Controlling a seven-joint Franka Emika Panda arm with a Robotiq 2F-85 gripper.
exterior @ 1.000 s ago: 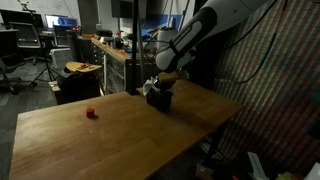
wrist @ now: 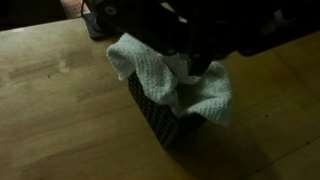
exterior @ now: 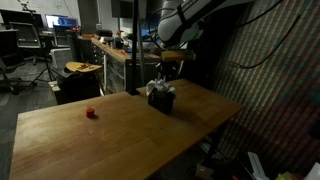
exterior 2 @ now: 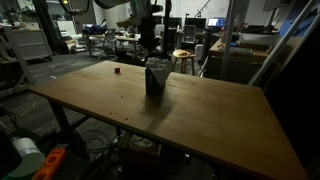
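A white knitted cloth (wrist: 155,75) bulges out of the top of a dark woven basket (wrist: 160,118) and hangs over its rim in the wrist view. My gripper is shut at the cloth's upper folds, which gather up to its dark fingertips. The fingertips are poorly lit, so the exact grip is hard to make out. From outside, the cloth (exterior: 160,87) shows as a pale heap over the basket (exterior: 161,102), with the arm reaching in from above. The second exterior view also has the cloth (exterior 2: 156,64) and basket (exterior 2: 155,82) below the gripper.
A small red object (exterior: 90,113) lies on the wooden table (exterior: 110,140), well to the basket's left in the first exterior view. Bare tabletop surrounds the basket. A dark upright post (exterior: 133,50) stands behind the table.
My gripper has risen from low at the basket to above it. More white cloth now shows above the basket's rim; the basket and the red object have stayed put.
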